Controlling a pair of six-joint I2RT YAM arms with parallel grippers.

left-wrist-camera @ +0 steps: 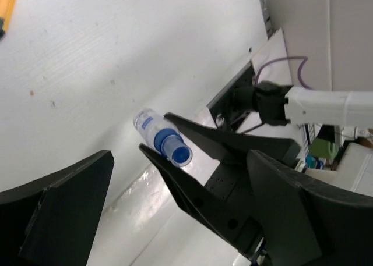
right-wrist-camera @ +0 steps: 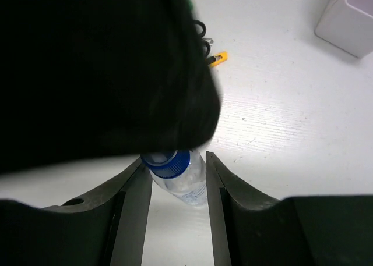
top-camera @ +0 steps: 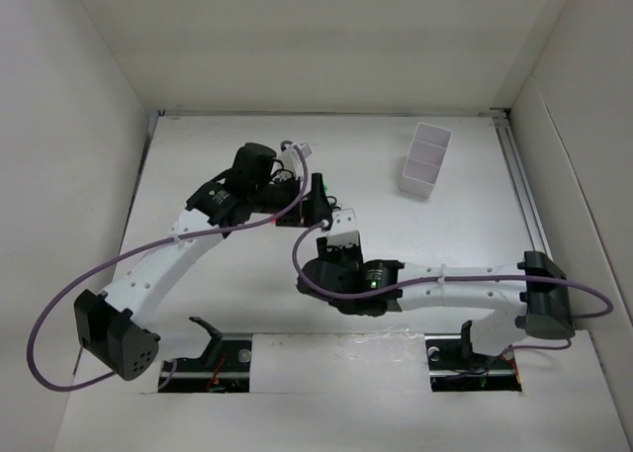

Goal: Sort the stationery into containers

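My right gripper is shut on a clear bottle with a blue cap; in the left wrist view the bottle (left-wrist-camera: 148, 126) tilts between its black fingers. My left gripper stands open just beside it, nothing between its own fingers, and its dark body fills much of the right wrist view. Yellow cutters (right-wrist-camera: 220, 57) and black-handled scissors (right-wrist-camera: 201, 27) lie on the white table, partly hidden by the arms.
A white compartment container (top-camera: 425, 160) stands at the back right, also at the corner of the right wrist view (right-wrist-camera: 349, 18). The table's left and right sides are clear.
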